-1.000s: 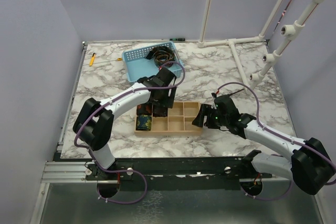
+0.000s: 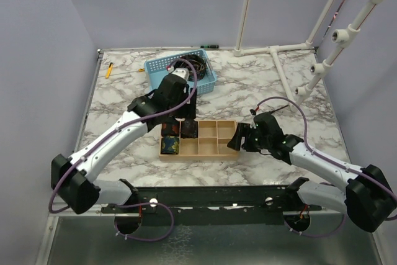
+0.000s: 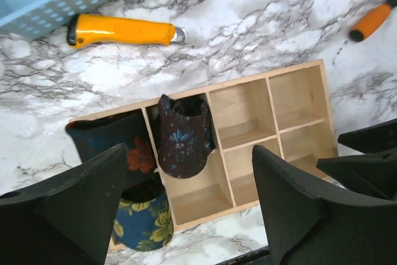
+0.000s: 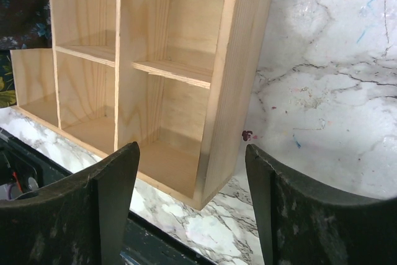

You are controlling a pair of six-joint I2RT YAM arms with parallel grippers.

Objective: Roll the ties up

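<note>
Three rolled ties fill left compartments of the wooden box (image 3: 251, 77): a dark one with a red flower (image 3: 141, 156), a navy one with yellow flowers (image 3: 149, 224), and a dark one with small blue flowers (image 3: 181, 144), which stands upright in the upper middle slot. Above the box hangs my left gripper, its fingers apart and nothing between them. My right gripper, also open and empty, is at the box's right end, with the end wall (image 4: 226, 134) seen between its fingers. Whether it touches the wall is unclear.
A blue basket (image 2: 157, 66) behind the box contains a dark coiled bundle (image 2: 195, 64). Between basket and box lies a yellow cutter (image 3: 121, 31); an orange handle (image 3: 372, 21) lies farther right. Remaining box compartments are empty. White pipes (image 2: 282, 76) stand at the back right.
My left arm has risen and drawn back and up from the box, appearing larger in the top view. The dark tie stays in its compartment. My right arm looks still.
</note>
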